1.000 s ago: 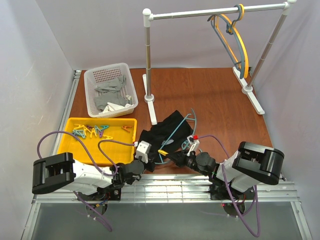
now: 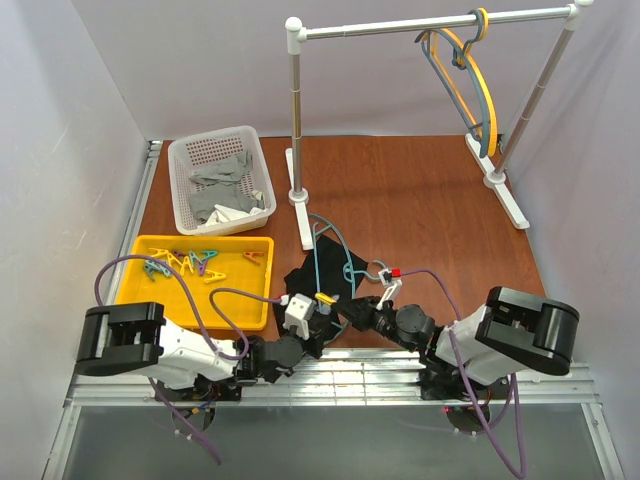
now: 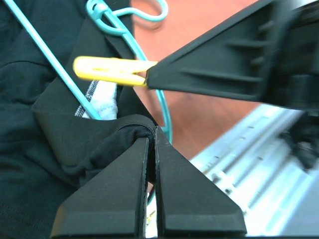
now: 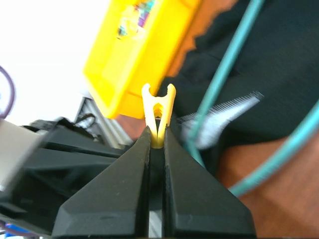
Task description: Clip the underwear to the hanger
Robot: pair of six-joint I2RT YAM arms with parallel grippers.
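Observation:
Black underwear (image 2: 300, 285) with a white label (image 3: 102, 99) lies on the table's front middle under a teal hanger (image 2: 344, 246). My left gripper is shut on a folded edge of the black fabric, beside the hanger's lower end. My right gripper is shut on a yellow clip (image 4: 152, 112), which points toward the hanger and fabric. Both grippers are close together at the table's front edge.
A yellow tray (image 2: 140, 300) of colored clips sits at left, with a white basket (image 2: 240, 140) of clothes behind it. A rack (image 2: 380, 28) with hangers stands at the back. The right half of the table is clear.
The hanger and underwear have swung round, the hanger's top now farther left. My left gripper has moved rightward with the fabric; the right arm has shifted only slightly.

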